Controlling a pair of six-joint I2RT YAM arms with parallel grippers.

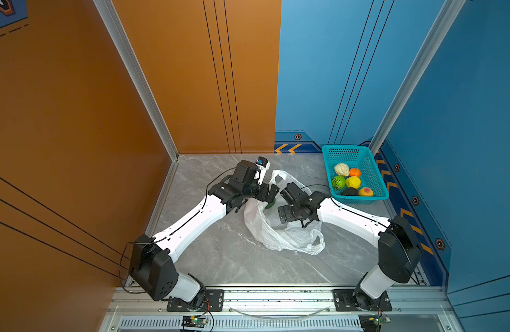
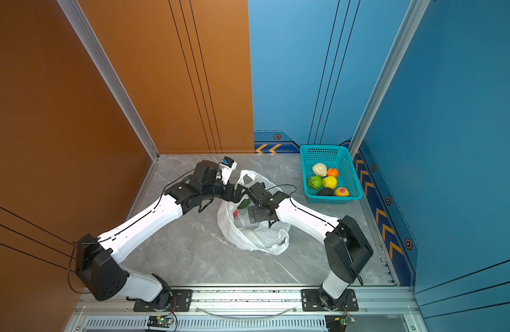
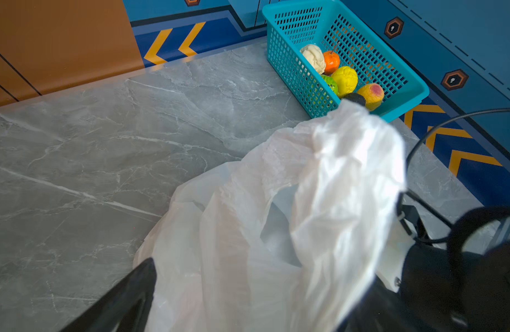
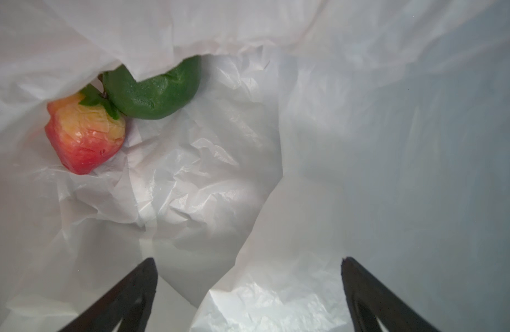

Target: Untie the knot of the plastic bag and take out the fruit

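The white plastic bag lies opened out on the grey table, handles loose. Inside it, in the right wrist view, are a red-yellow fruit with green leaves and a green fruit, partly under a fold. My right gripper is over the bag's opening, open, nothing between its fingers but bag visible below. My left gripper is open at the bag's upper left; in the left wrist view a bunched part of the bag rises between its fingers.
A teal basket holding several fruits and vegetables stands at the back right, near the wall. Free table lies left of and in front of the bag. The two arms are close together over the bag.
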